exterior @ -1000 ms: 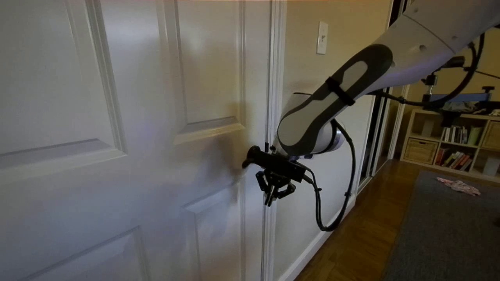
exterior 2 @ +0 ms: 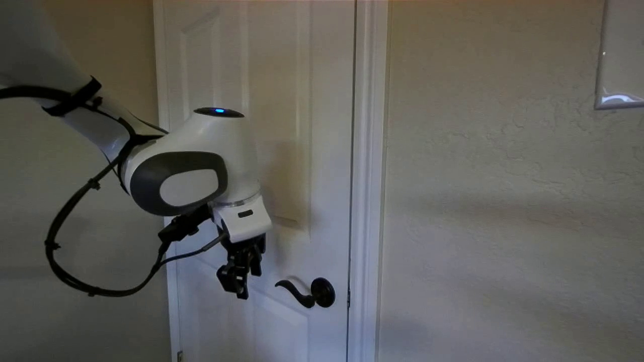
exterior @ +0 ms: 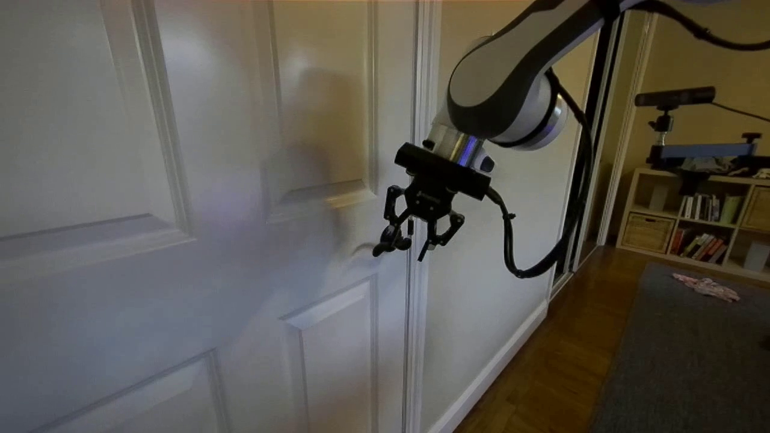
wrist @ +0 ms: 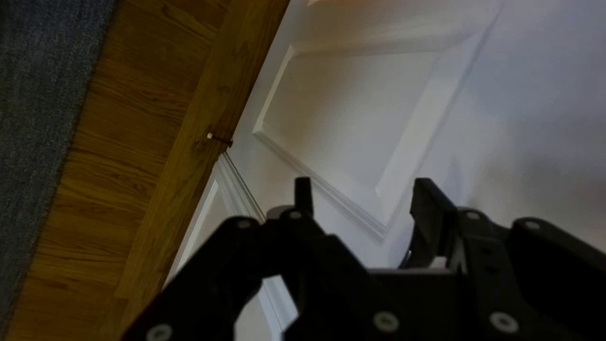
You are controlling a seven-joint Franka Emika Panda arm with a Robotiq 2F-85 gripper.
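A white panelled door (exterior 2: 274, 181) stands shut in its frame. Its dark lever handle (exterior 2: 314, 293) is in plain sight in exterior view 2, with the lever pointing left. In that view my gripper (exterior 2: 248, 280) hangs to the left of the lever tip, apart from it in the picture. Exterior view 1 shows the gripper (exterior: 418, 243) pointing down, its left finger overlapping the handle (exterior: 390, 242); whether they touch, I cannot tell. The wrist view has the fingers (wrist: 304, 196) well apart, with no object held between them. A small dark curve beside the right finger is too hidden to name.
The door frame (exterior 2: 368, 181) and a bare wall (exterior 2: 513, 181) lie right of the handle. A cable loop (exterior: 530, 270) hangs below the arm. Wood floor (wrist: 153, 113) and a grey rug (wrist: 51, 102) lie below. A bookshelf (exterior: 693, 216) stands far back.
My gripper has risen from below the handle to about its height or just above. Its fingers, close together before, have spread. The arm has moved up, and the wall switch is now hidden.
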